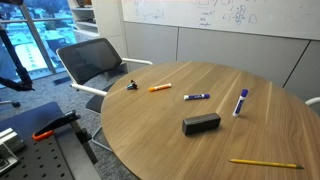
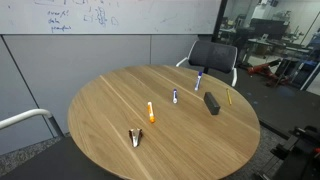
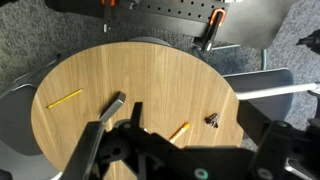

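My gripper is open above the round wooden table, its dark fingers wide apart at the bottom of the wrist view and nothing seen held between them. A black eraser block (image 1: 201, 124) lies on the table. Behind it is a blue-and-white marker (image 1: 197, 97) lying flat, while another blue-and-white marker (image 1: 240, 102) appears upright to the right. A yellow pencil (image 1: 265, 164) lies near the right front. Toward the left are an orange marker (image 1: 160, 88) and a small dark-and-light object (image 2: 135, 137) that I cannot identify. Neither exterior view shows the gripper clearly.
Wide bare stretches of the tabletop (image 2: 105, 105) separate the objects. A chair (image 1: 88, 62) stands against the table's edge, and a whiteboard (image 1: 230, 15) is on the wall behind. A dark bench (image 1: 50, 155) with an orange-red item borders the table at left.
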